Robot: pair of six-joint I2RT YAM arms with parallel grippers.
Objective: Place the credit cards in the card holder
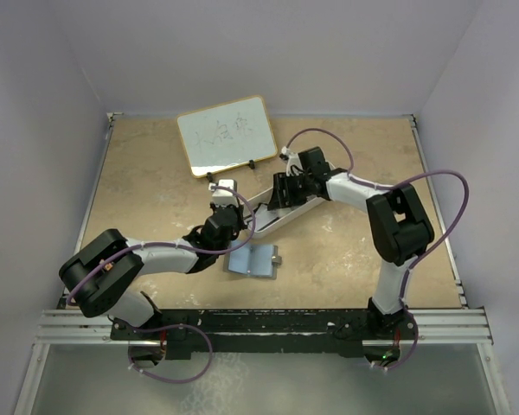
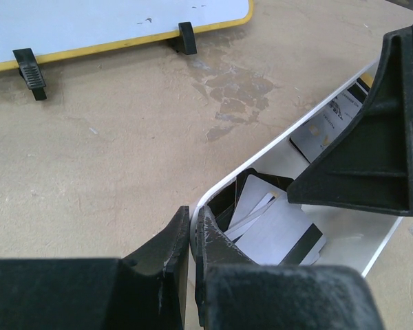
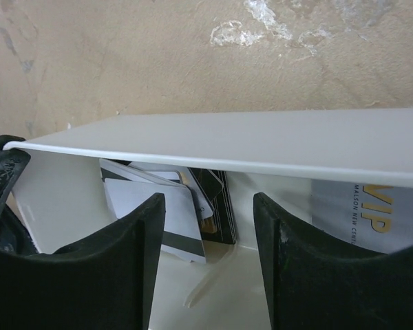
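A white tray [image 2: 265,148] holds loose cards [image 2: 275,227], white, dark and a grey VIP card [image 3: 358,213]. My left gripper is shut on the tray's rim at its left end. My right gripper is inside or just over the tray, its fingers apart, with cards lying below between and beside them; nothing is visibly held. A blue card holder [image 1: 251,260] lies open in front of the tray in the top view.
A whiteboard [image 1: 225,136] with black clips lies behind the tray. The table is clear at the left and at the front right.
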